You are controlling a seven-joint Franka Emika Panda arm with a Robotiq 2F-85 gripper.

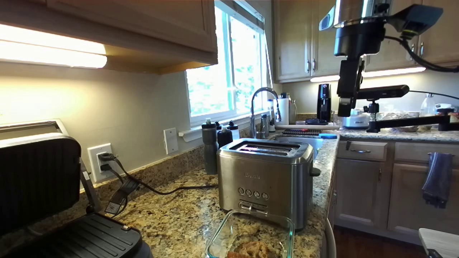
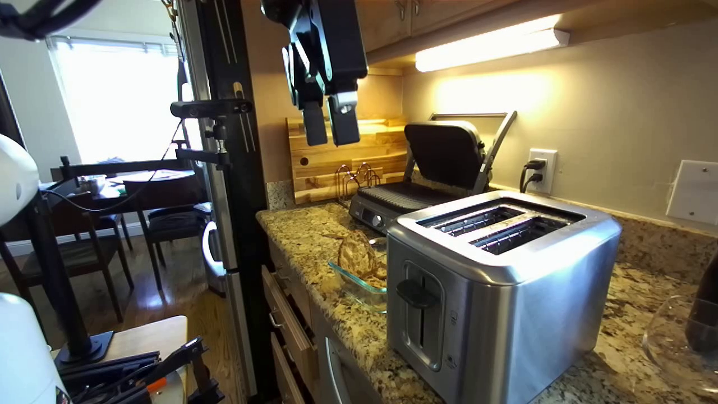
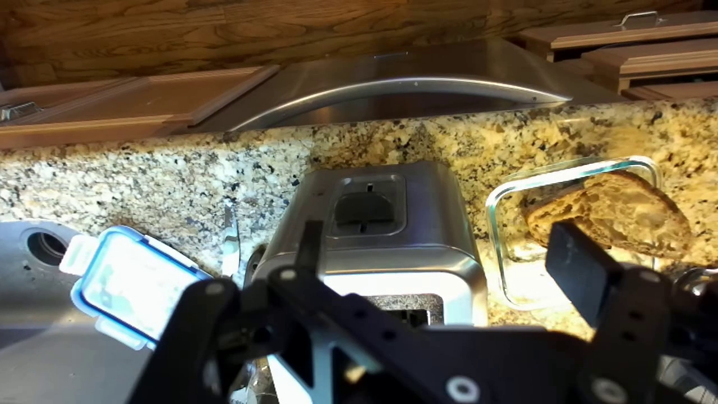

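My gripper (image 2: 330, 127) is open, pointing down in the air above the counter with nothing between its fingers. In the wrist view its two dark fingers (image 3: 580, 269) stand wide apart, with the steel toaster (image 3: 392, 246) below and partly covered by the gripper's body. The toaster's slots look empty in the second exterior view, and its black lever (image 2: 415, 294) sits high on its track. Beside the toaster, a clear glass dish (image 3: 493, 202) holds browned bread (image 3: 622, 212), which leans against the dish's side.
A contact grill (image 2: 441, 155) stands with its lid up beyond the dish. Several bottles (image 1: 209, 146) are behind the toaster. A blue-edged lid (image 3: 138, 286) lies over the sink (image 3: 40, 336). The toaster's cord (image 1: 172, 192) runs to the wall outlet.
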